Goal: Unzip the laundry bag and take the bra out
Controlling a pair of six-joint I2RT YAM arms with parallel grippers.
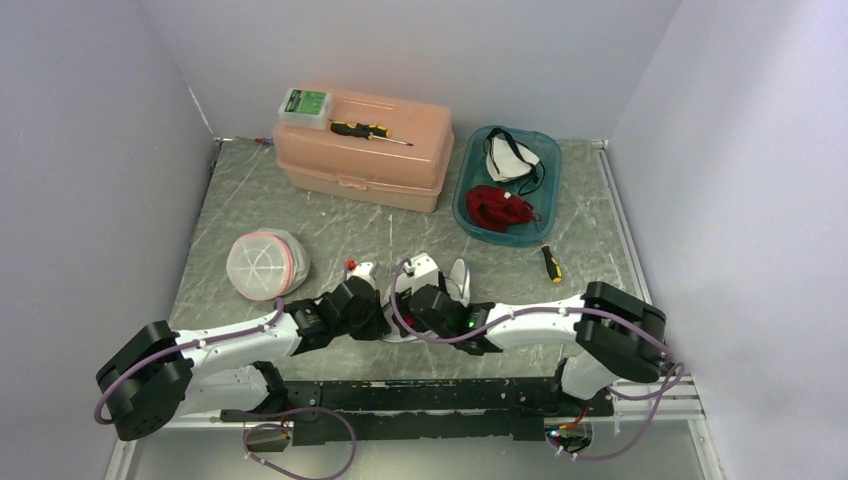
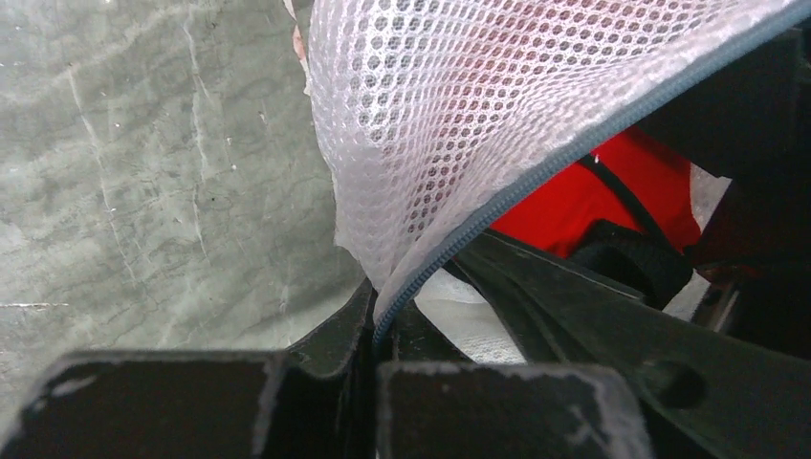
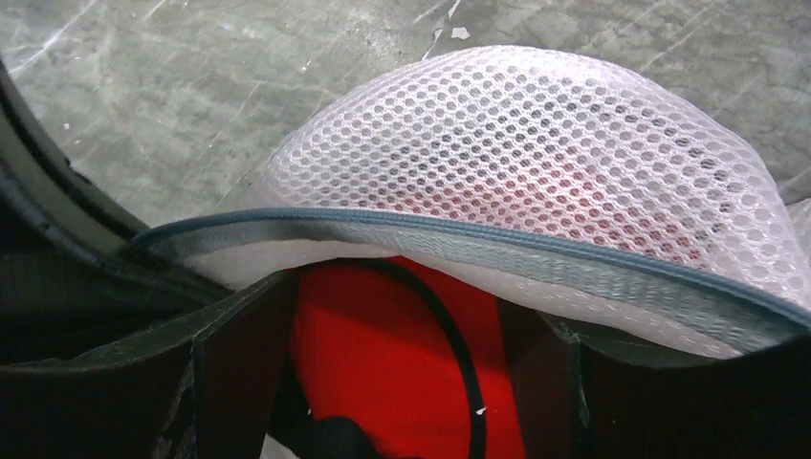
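The white mesh laundry bag (image 2: 411, 105) lies at the front middle of the table, mostly under my arms from above, its mouth parted along a grey-blue zipper edge (image 2: 574, 143). My left gripper is shut on that edge at one end. Inside the opening shows a red bra (image 3: 402, 354) with black straps. My right gripper is open and reaches into the mouth, with red fabric visible between its fingers. How deep the fingertips go is hidden by the mesh and cloth.
Behind stands a pink toolbox (image 1: 365, 150). A teal bin (image 1: 548, 205) holds a white and a dark red garment. Another round mesh bag (image 1: 262, 268) sits at left, a screwdriver (image 1: 552, 264) at right. Both arms are close together.
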